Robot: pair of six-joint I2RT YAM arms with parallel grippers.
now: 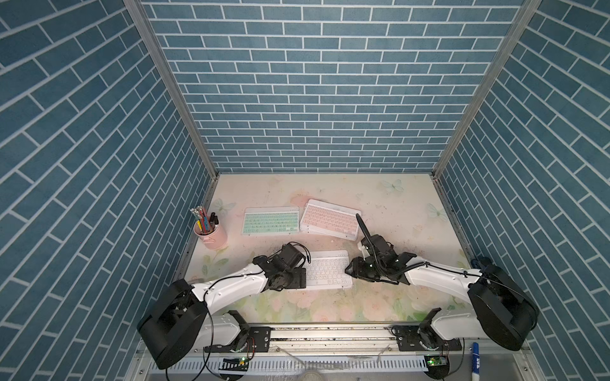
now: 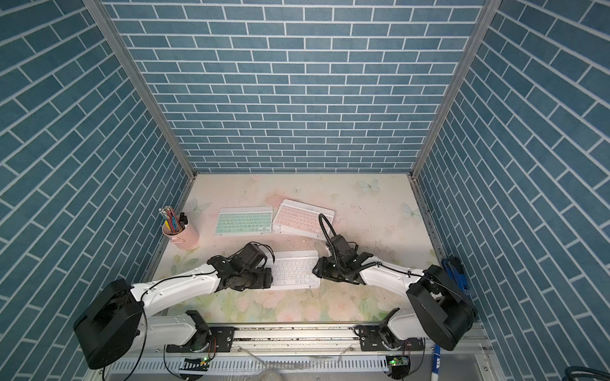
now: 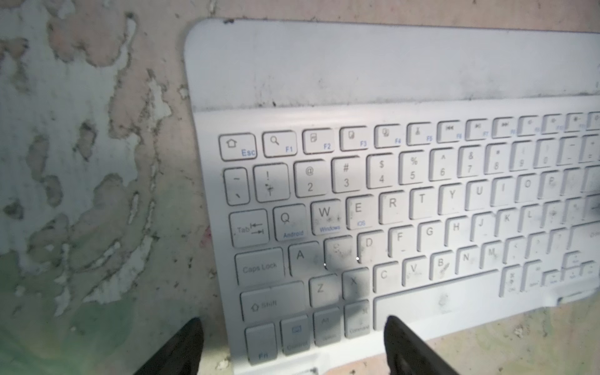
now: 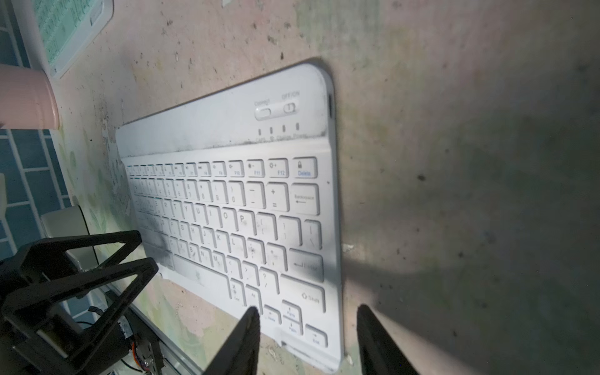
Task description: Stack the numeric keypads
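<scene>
A white keyboard (image 1: 328, 271) lies flat on the table in front, between my arms. Behind it are a mint-green keyboard (image 1: 271, 222) and, to its right, a tilted pink keyboard (image 1: 330, 219). My left gripper is part open at the white keyboard's left end, its fingers (image 3: 178, 350) apart over the front left corner. At the right end, my right gripper is also part open, fingers (image 4: 240, 343) on either side of the front right corner. Neither wrist view shows anything clamped. The top views hide the keyboard's left end behind the left gripper.
A pink cup (image 1: 214, 237) of pens stands at the left wall. Dark cables loop above both wrists. Bare table (image 1: 406, 209) lies at the back right, and a clear strip runs along the front edge.
</scene>
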